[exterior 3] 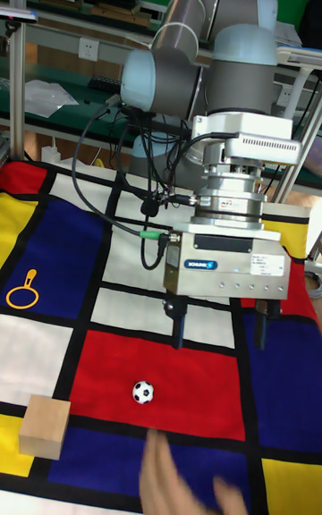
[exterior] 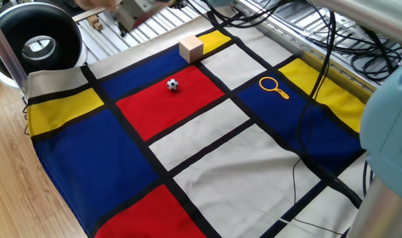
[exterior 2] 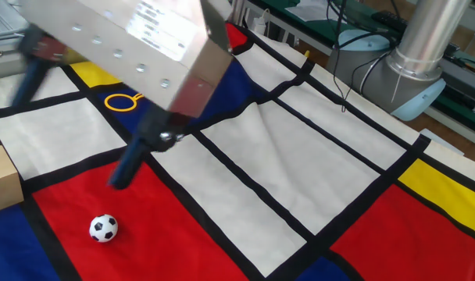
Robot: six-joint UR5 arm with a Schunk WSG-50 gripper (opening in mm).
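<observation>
My gripper (exterior 3: 221,344) hangs above the patterned cloth, its two dark fingers wide apart and nothing between them. In exterior view 2 it is blurred, with the same open gap. Only part of it, the gripper body (exterior: 133,10), shows at the top of exterior view 1. A small black-and-white football (exterior: 172,84) rests on a red field of the cloth. At the edge of a blue field stands a pale wooden cube (exterior 3: 44,426). A yellow ring with a handle (exterior: 274,87) lies flat on another blue field. None of these touches the gripper.
A person's hand (exterior 3: 166,477), blurred, reaches in at the bottom of exterior view 3. Black cables (exterior: 323,66) hang beside the arm. The large white fields of the cloth (exterior: 247,178) are clear.
</observation>
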